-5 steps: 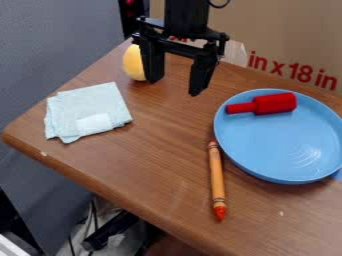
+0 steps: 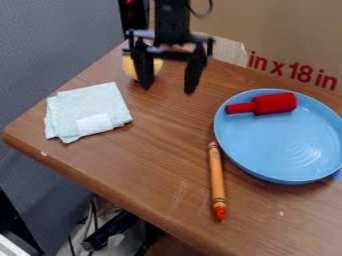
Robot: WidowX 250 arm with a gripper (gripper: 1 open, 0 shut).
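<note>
My black gripper [image 2: 167, 68] hangs blurred over the back of the wooden table, fingers spread open, nothing visible between them. Behind it a yellow round object [image 2: 131, 67] is partly hidden. A folded pale cloth [image 2: 84, 110] lies at the left. A red cylindrical object [image 2: 273, 102] rests in the blue plate [image 2: 281, 146] at the right. An orange crayon [image 2: 217, 180] lies near the front, left of the plate.
The middle of the table [image 2: 154, 160] is clear. A cardboard box with red lettering stands behind. The table's left edge drops to a grey area with cables below.
Compared with about a second ago, my gripper is now blurred. The objects on the table have not moved.
</note>
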